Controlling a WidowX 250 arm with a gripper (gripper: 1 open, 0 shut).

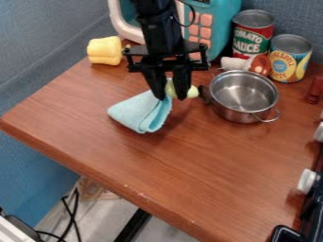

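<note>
My black gripper [168, 85] hangs over the middle of the table [177, 180], its lower part above a light blue cloth [136, 113]. The cloth is bunched, its upper right end reaching up at the fingers. A pale yellow-green object [190, 92] shows just right of the fingertips, partly hidden. Whether the fingers are closed on the cloth or that object I cannot tell. A steel pot [244, 96] stands right beside them.
A yellow item [105, 50] lies at the back left. A tomato sauce can [252, 33], a yellow-labelled can [289, 59] and a toy microwave [212, 24] line the back. The front of the table is clear.
</note>
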